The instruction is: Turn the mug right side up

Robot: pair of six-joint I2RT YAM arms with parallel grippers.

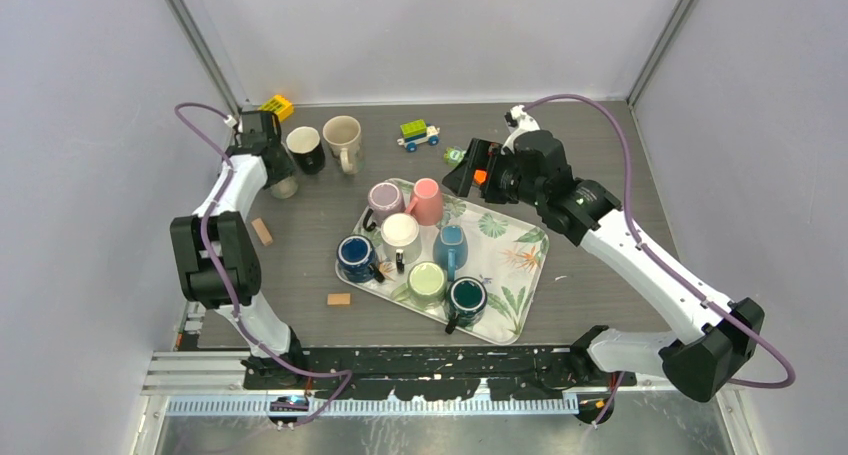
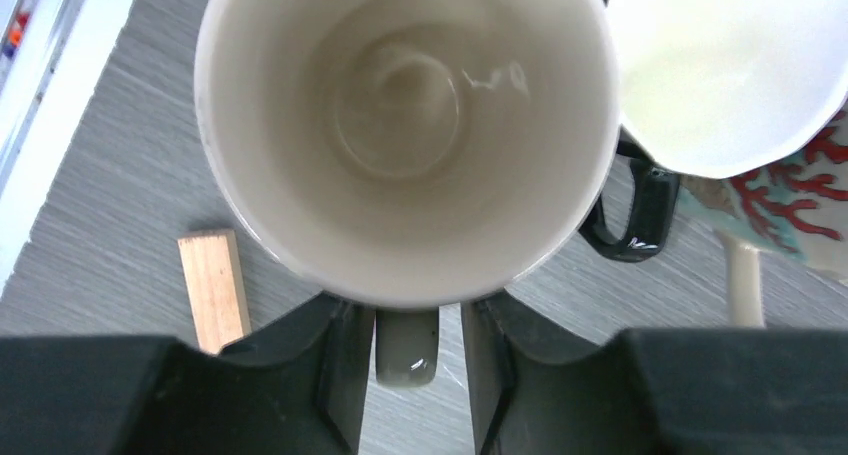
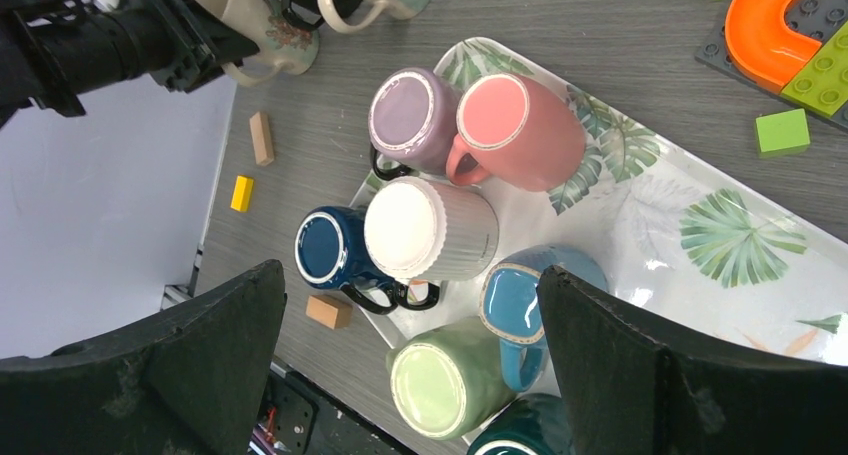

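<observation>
The cream mug (image 2: 400, 215) with a floral print stands mouth up on the table at the left; the left wrist view looks down into it. Its handle (image 2: 407, 347) points toward my left gripper, which is open around that handle, with a thin gap showing beside it. From the top only a pale part of this mug shows, the rest being hidden by the left arm. My right gripper hangs open above the tray, nothing held. Upside down on the tray (image 1: 530, 265) sit several mugs, among them a pink mug (image 1: 427, 205) and a white mug (image 1: 401, 233).
Right beside the cream mug stand an upright black mug (image 1: 306, 153) and an upright beige mug (image 1: 342, 140). A wooden block (image 2: 214, 290) lies close to the left gripper. Toy bricks (image 1: 415, 133) sit at the back. Table to the tray's right is clear.
</observation>
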